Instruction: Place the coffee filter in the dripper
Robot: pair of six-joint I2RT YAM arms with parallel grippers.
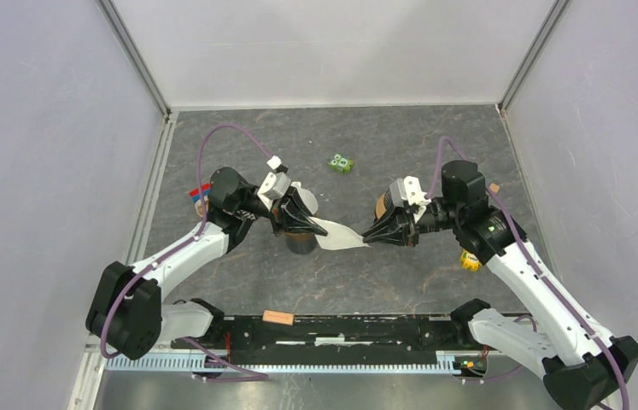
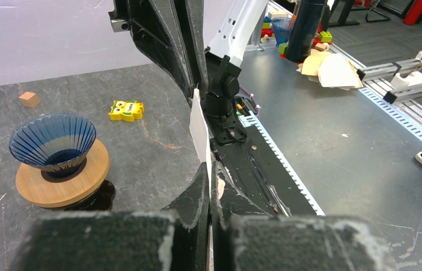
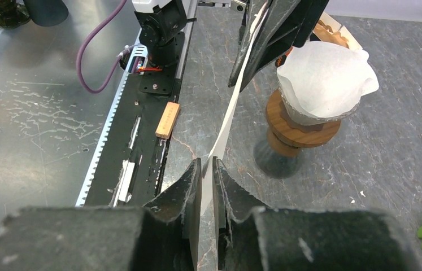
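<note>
A white paper filter hangs between the two grippers. My left gripper is shut on one end of it. My right gripper is at the other end; in the right wrist view its fingertips are slightly apart, with the paper between them. A blue ribbed dripper stands on a wooden collar in the left wrist view, mostly hidden under the right arm in the top view. Another dripper, holding white paper, stands on a wooden collar under the left arm.
A green owl toy lies at the back middle, a yellow toy at the right, a small wooden cube near it and a wooden block at the front edge. The back middle of the table is mostly free.
</note>
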